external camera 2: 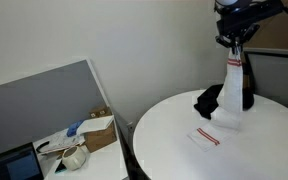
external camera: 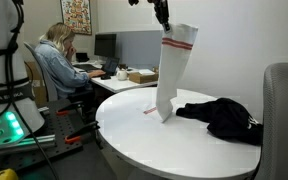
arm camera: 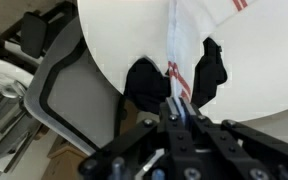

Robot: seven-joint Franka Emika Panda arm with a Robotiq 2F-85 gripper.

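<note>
A white towel with red stripes (external camera: 173, 70) hangs from my gripper (external camera: 164, 22) above the round white table. Its top edge is pinched in the shut fingers, and the cloth drops in a long narrow fold towards the tabletop. In exterior view 2 the hanging towel (external camera 2: 231, 90) reaches down close to a flat striped part (external camera 2: 204, 138) on the table; whether the two are joined is hard to tell. From the wrist, the towel (arm camera: 181, 45) runs away from the gripper. A dark cloth (external camera: 229, 122) lies crumpled on the table.
The round table (external camera: 134, 140) is bare at its front and left. A grey chair (external camera: 284, 120) stands at the right edge. Behind, a person (external camera: 56, 55) sits at a desk with a box (external camera: 142, 76).
</note>
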